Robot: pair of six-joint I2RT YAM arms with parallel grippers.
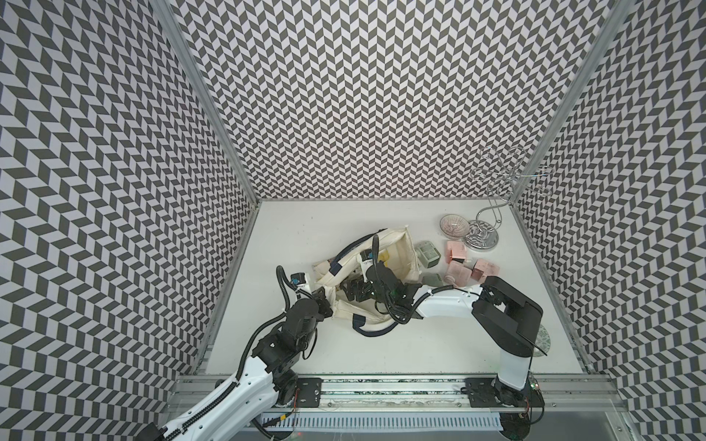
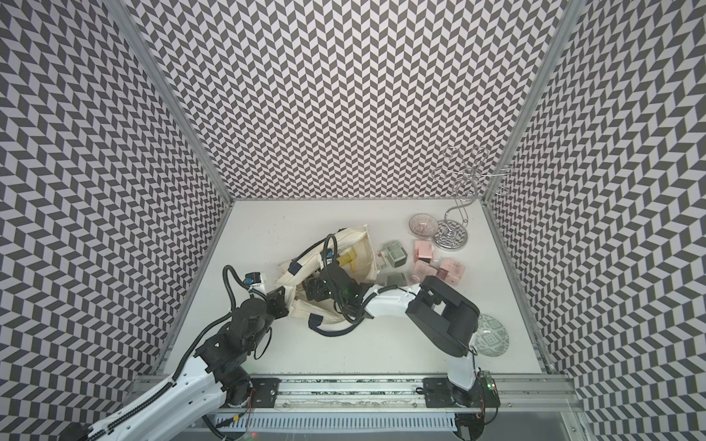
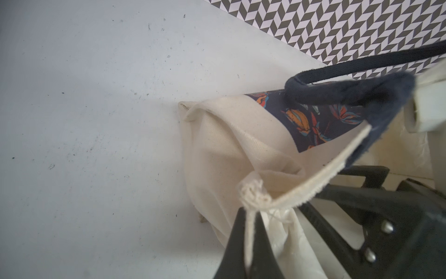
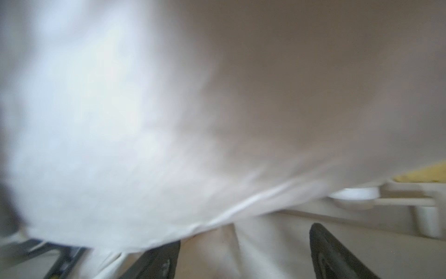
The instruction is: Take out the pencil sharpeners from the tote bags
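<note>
A cream tote bag (image 1: 401, 253) with navy handles lies open on the table. My left gripper is shut on the bag's rim at its left end, cloth pinched between the fingertips. Inside the bag's mouth, my right gripper stands open, nothing between its fingers. Bag cloth fills most of the right wrist view. Behind it, a yellow sharpener (image 4: 423, 173) shows at the right edge, with a white crank handle (image 4: 426, 220) just below. The same yellow piece (image 2: 347, 258) is visible in the bag from the top right view. Other contents are hidden.
Right of the bag lie a grey-green box-shaped piece (image 1: 427, 254) and several pink ones (image 1: 457, 273). Behind them stand a glass bowl (image 1: 454, 225) and a wire stand (image 1: 481, 235). A patterned plate (image 2: 490, 336) sits front right. The left table is free.
</note>
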